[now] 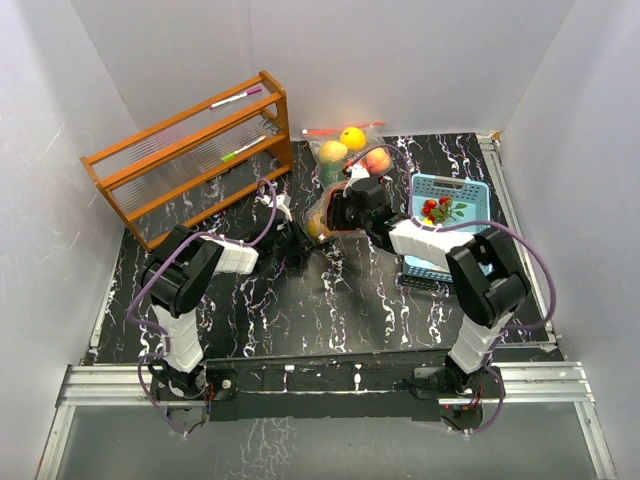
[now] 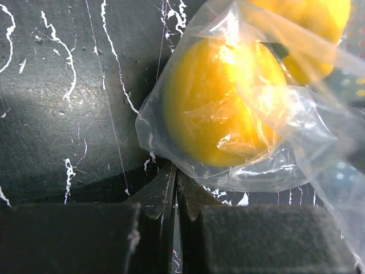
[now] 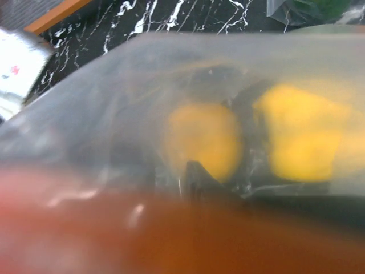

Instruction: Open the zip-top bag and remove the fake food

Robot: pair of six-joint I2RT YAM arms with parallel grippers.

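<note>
A clear bag point(image 1: 325, 210) with yellow fake food point(image 2: 222, 103) lies at the table's centre. In the left wrist view, my left gripper is shut at the bag's lower edge, with no food between its fingers. My right gripper point(image 1: 340, 215) is over the bag's right part; in the right wrist view blurred plastic and an orange-red band point(image 3: 142, 228) fill the foreground, and I cannot tell how its fingers stand. Two yellow pieces show through the plastic there.
A second bag of fruit point(image 1: 350, 155) lies behind. A light blue basket point(image 1: 450, 185) holding small items stands on the right, a wooden rack point(image 1: 180, 140) at the back left. The front table is clear.
</note>
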